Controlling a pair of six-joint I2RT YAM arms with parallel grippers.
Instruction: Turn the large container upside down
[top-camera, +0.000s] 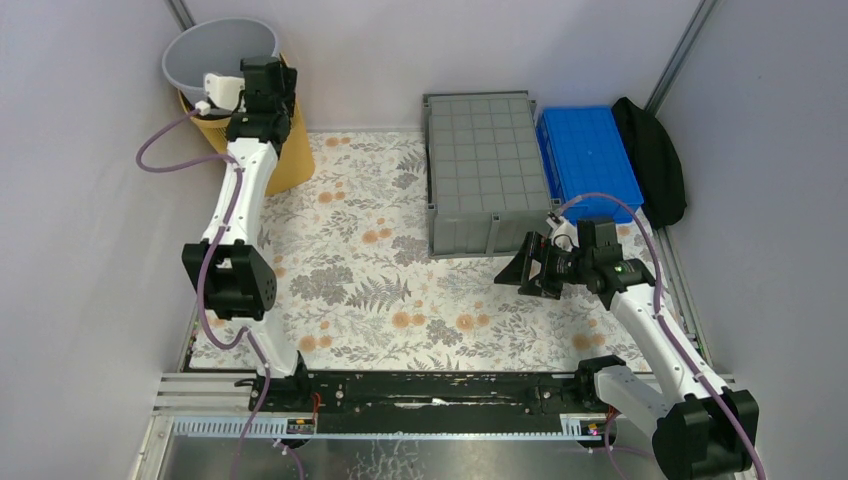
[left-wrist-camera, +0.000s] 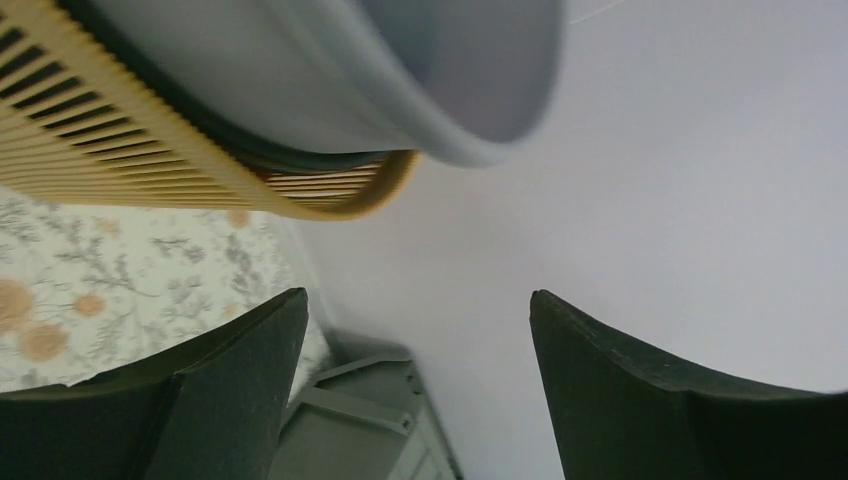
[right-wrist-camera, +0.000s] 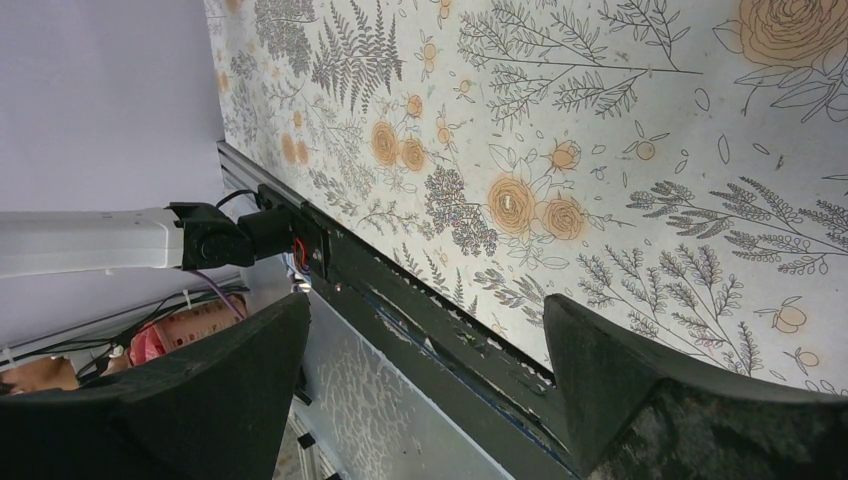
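Observation:
A large grey crate (top-camera: 485, 160) lies with its gridded face up at the back centre of the table. Back left, a grey round bin (top-camera: 222, 45) sits inside a yellow basket (top-camera: 293, 160). My left gripper is at the right side of this stack, its fingers apart. In the left wrist view the bin rim (left-wrist-camera: 440, 130) and the basket rim (left-wrist-camera: 310, 205) pass above the fingers, with neither between them. The right gripper (top-camera: 525, 270) hangs open in front of the crate; its wrist view shows only floral cloth and the table edge between the fingers.
A blue crate (top-camera: 592, 160) stands against the grey crate's right side, with a black bag (top-camera: 650, 160) beyond it. Walls close in at the back and both sides. The floral table (top-camera: 370, 290) is clear at centre and front.

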